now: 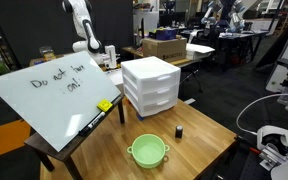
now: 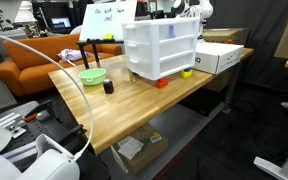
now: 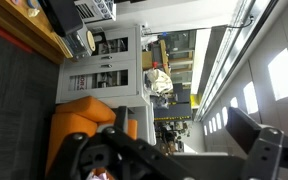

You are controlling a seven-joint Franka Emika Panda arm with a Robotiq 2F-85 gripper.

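A light green two-handled bowl (image 1: 148, 151) sits empty on the wooden table (image 1: 199, 153). A small dark upright object (image 1: 179, 132) stands right of it; in exterior view 2 the same dark object (image 2: 109, 87) is nearer than the green bowl (image 2: 92, 76). Behind them rises a white drawer unit (image 1: 152, 87), its drawers apparently shut. In the wrist view my gripper is open, dark fingers wide apart with nothing seen between them. It points away from the tabletop objects, toward the room, which appears sideways.
A tilted whiteboard (image 1: 59, 98) with handwriting stands at the left, a yellow item (image 1: 104, 105) on its edge. Red (image 2: 162, 83) and yellow blocks (image 2: 187, 73) lie by the drawer unit. A white box (image 2: 216, 57) sits farther along. Bare wood fills the table's front.
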